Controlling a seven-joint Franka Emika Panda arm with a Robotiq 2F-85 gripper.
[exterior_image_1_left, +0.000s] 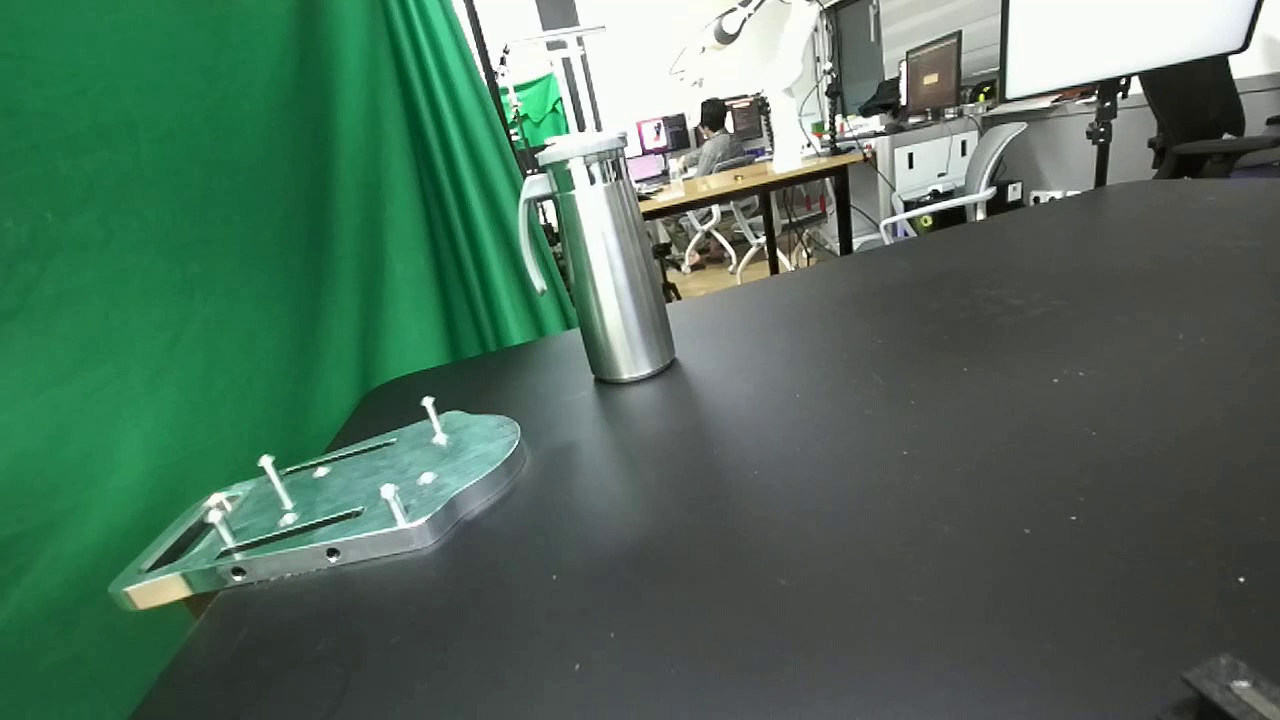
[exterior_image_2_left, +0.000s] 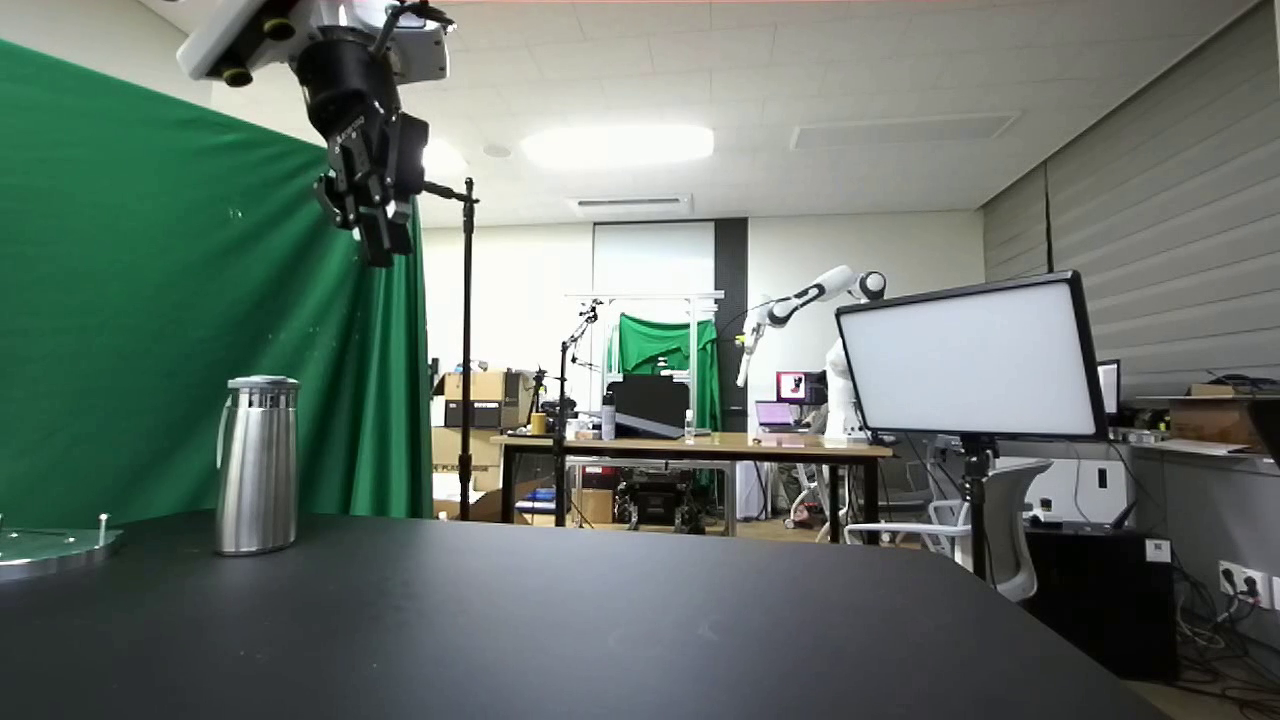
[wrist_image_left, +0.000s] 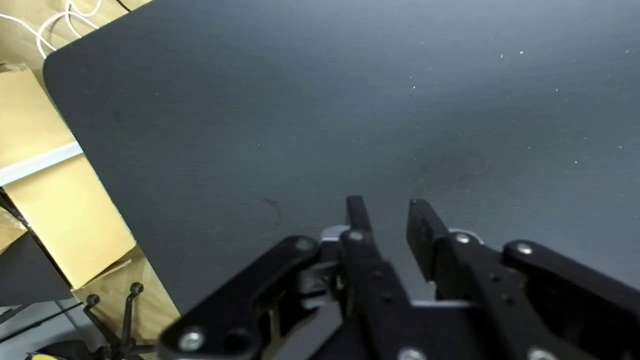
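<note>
High above the table hangs my gripper (exterior_image_2_left: 381, 238), pointing down in exterior view 2. The wrist view shows its two fingers (wrist_image_left: 356, 216) apart, with a narrow gap and only bare table beneath it. A tall steel pitcher (exterior_image_1_left: 621, 270) with a pale lid and side handle stands upright near the curtain. In exterior view 2 the pitcher (exterior_image_2_left: 258, 468) is below and to the left of the gripper, well clear of it. Exterior view 1 does not show the gripper.
A flat metal plate (exterior_image_1_left: 372, 486) with several upright bolts lies at the table's left edge. The black table (exterior_image_1_left: 864, 480) is otherwise mostly clear. A dark block (exterior_image_1_left: 1236, 690) shows in the near right corner. Behind the pitcher hangs a green curtain (exterior_image_1_left: 216, 216).
</note>
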